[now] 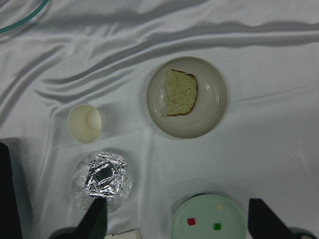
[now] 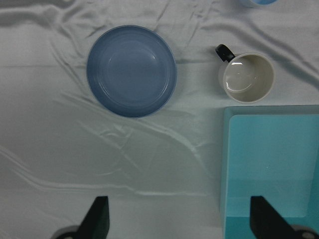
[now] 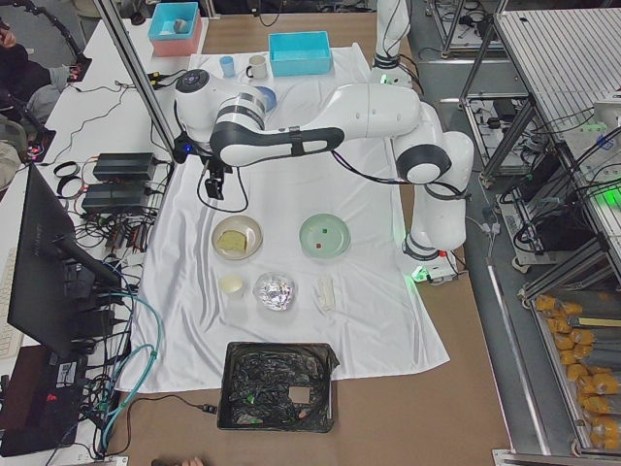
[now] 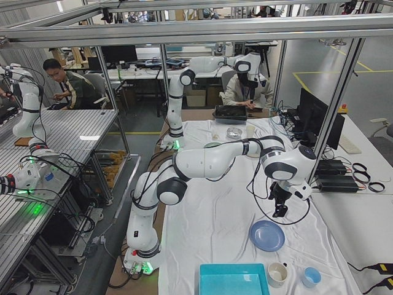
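My left gripper is open above a beige plate [image 1: 209, 107] with a bread slice [image 1: 181, 92], a cream cup [image 1: 84, 127], crumpled foil [image 1: 103, 177] in a clear dish and a green plate [image 1: 199, 229] with small coloured pieces. My right gripper is open above the far end, where a blue plate [image 2: 130, 69], a white mug [image 2: 249, 79], a light-blue cup [image 2: 256, 2] and a cyan bin [image 2: 264, 154] stand. Neither gripper shows anything between its fingers.
A black tray [image 3: 277, 417] lies on the brown table beside the white cloth. Monitors and cables line the side bench [image 3: 102, 78]. The cloth's middle [image 3: 291, 180] is largely clear beneath the raised arms.
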